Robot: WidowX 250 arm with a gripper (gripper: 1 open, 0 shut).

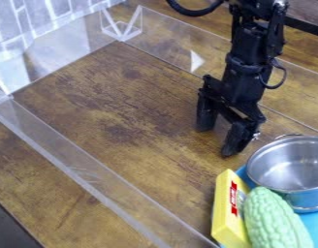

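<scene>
My black gripper (pixel 220 128) is low over the wooden board (pixel 110 126) at the right of the middle, its fingertips down at or near the surface. Its fingers are dark and stand apart in this view, with a gap between them. I see no object clearly between them.
A steel pot (pixel 289 165), a yellow box (pixel 228 213) and a green corn-like piece (pixel 273 225) crowd the bottom right on a blue surface. Clear plastic walls border the board. The board's left and middle are free.
</scene>
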